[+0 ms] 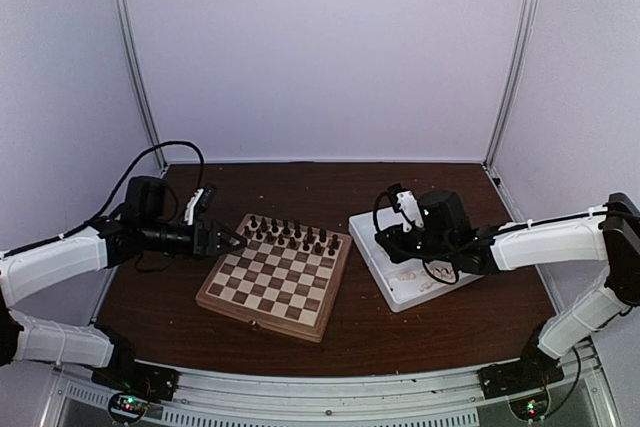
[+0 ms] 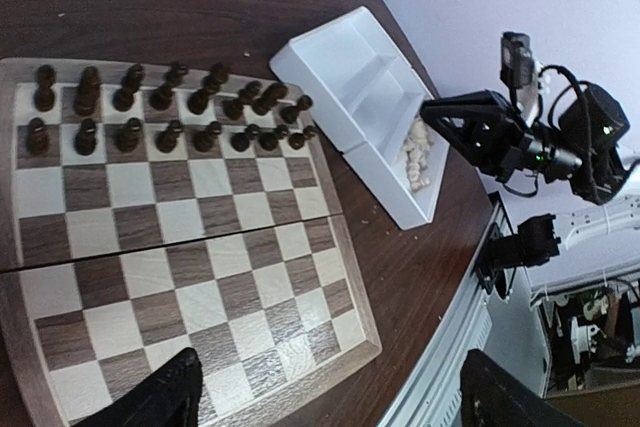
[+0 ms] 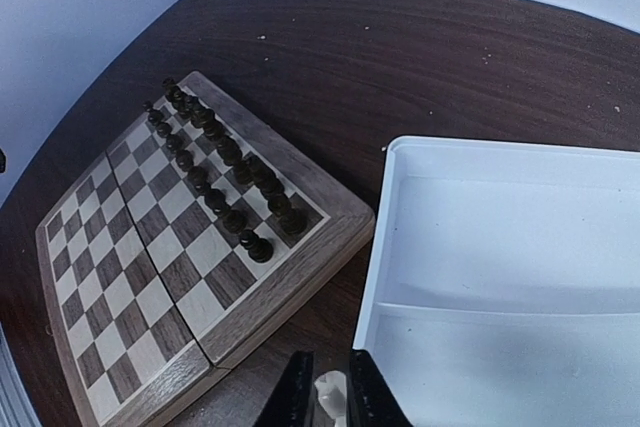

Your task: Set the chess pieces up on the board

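The wooden chessboard [image 1: 272,287] has two rows of dark pieces [image 2: 128,137] along its back side; the squares in front are bare. My right gripper is shut on a white chess piece [image 3: 331,387], over the near left edge of the white tray [image 1: 370,257]. More white pieces [image 2: 415,157] lie in a tray compartment, partly hidden by the right arm in the top view. My left gripper [image 1: 232,241] stands open at the board's left back corner, its two fingers low in the left wrist view with nothing between them.
The dark wooden table [image 1: 420,337] is clear in front of the tray and behind the board. Pale walls enclose the back and both sides.
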